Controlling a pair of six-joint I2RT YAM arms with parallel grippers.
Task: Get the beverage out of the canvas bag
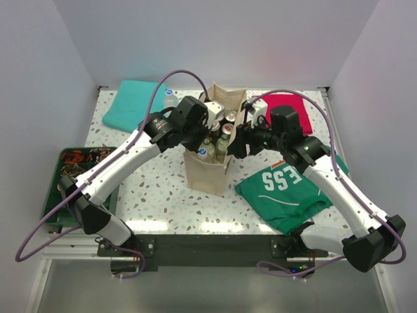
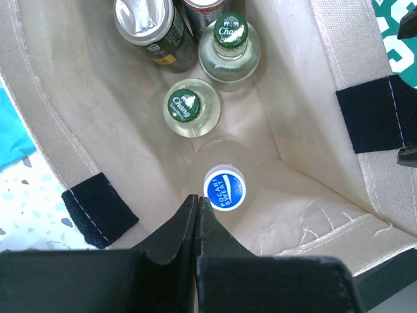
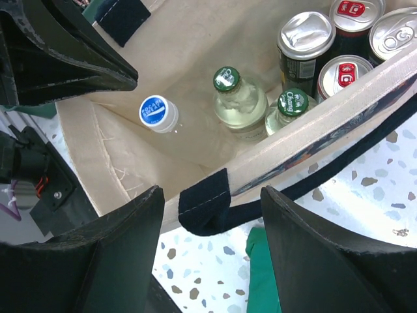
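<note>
The canvas bag [image 1: 207,176] stands open-topped at the table's middle. Deep in its front part, the Pocari Sweat bottle [image 2: 225,188] stands upright, its blue-and-white cap facing up. My left gripper is shut above it, fingertips together and empty; the bottle is beyond them, still in the bag. Two green-capped glass bottles, one a Chang bottle [image 2: 184,105], stand beside it. Several cans, including a silver-topped can [image 3: 306,36], fill the bag's far part. My right gripper is open at the bag's right rim, whose black patch [image 3: 206,201] appears between its fingertips.
Outside the bag, a blue-capped bottle [image 1: 171,99] stands at back left near a turquoise cloth [image 1: 133,104]. A dark green crate [image 1: 57,210] sits at the left edge. Green [image 1: 280,192] and red [image 1: 287,107] cloths lie right. Table in front of the bag is bare.
</note>
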